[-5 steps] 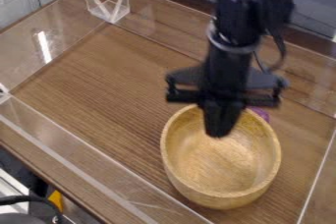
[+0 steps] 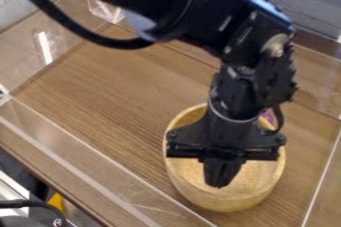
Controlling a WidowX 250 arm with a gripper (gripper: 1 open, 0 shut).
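My black gripper [image 2: 221, 171] hangs low over a round yellow-tan bowl [image 2: 220, 196], its fingertips inside the rim. The fingers look shut, with nothing visible between them. The gripper body covers much of the bowl's back part. A small purple thing [image 2: 268, 118] lies behind the bowl on the right, partly hidden by the arm.
The wooden table [image 2: 100, 97] is mostly clear to the left and back. Clear plastic walls edge it at left and front left, and a small transparent piece stands at the back left. Dark cables lie at the lower left corner.
The gripper has come down from above the bowl to inside its rim, covering more of it. The bowl stays in about the same place.
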